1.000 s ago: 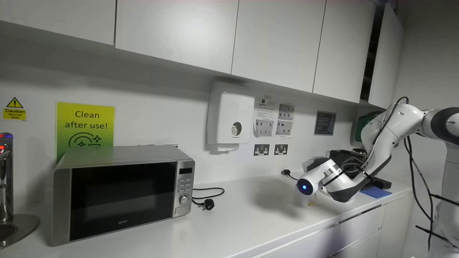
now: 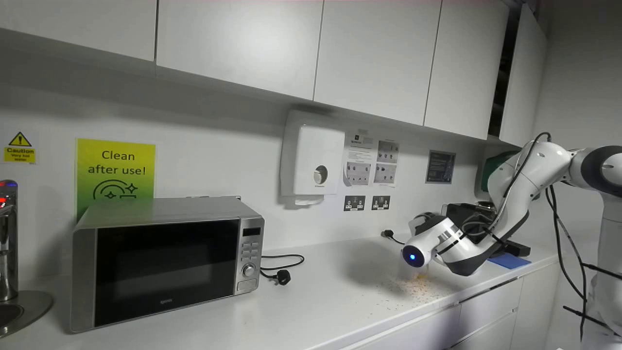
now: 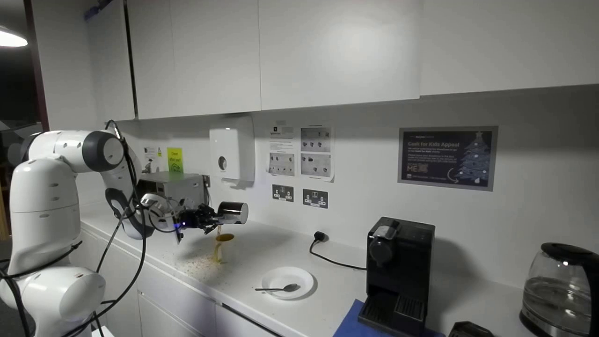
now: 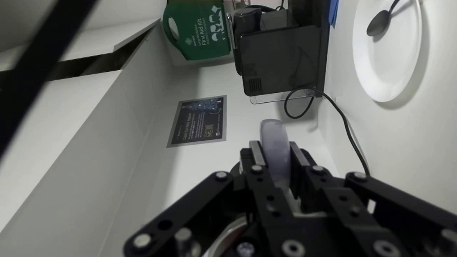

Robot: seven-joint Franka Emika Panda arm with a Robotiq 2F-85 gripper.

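My gripper is shut on a pale, strip-like handle [image 4: 275,143] in the wrist view. In exterior view 2, the gripper [image 3: 212,216] holds a shiny dark mug [image 3: 229,212], tipped onto its side above the counter. A thin stream [image 3: 219,229] falls from below it at a cup with a yellow inside [image 3: 225,238] standing on the counter. Orange-brown bits [image 3: 196,265] lie scattered around that cup. Exterior view 1 shows the scattered bits [image 2: 417,286] too, while the arm hides most of the cup. How full the cup is, I cannot tell.
A white plate with a spoon [image 3: 290,287] lies right of the cup, and a black coffee machine [image 3: 399,269] stands beyond it. The microwave [image 2: 169,262] is at the other end. Counter between microwave and spill is clear. Wall cupboards [image 2: 373,58] hang above.
Orange-brown bits now cover the counter below the gripper, where it was clean a second ago. The gripper end has turned slightly, while the rest of the arm has barely moved.
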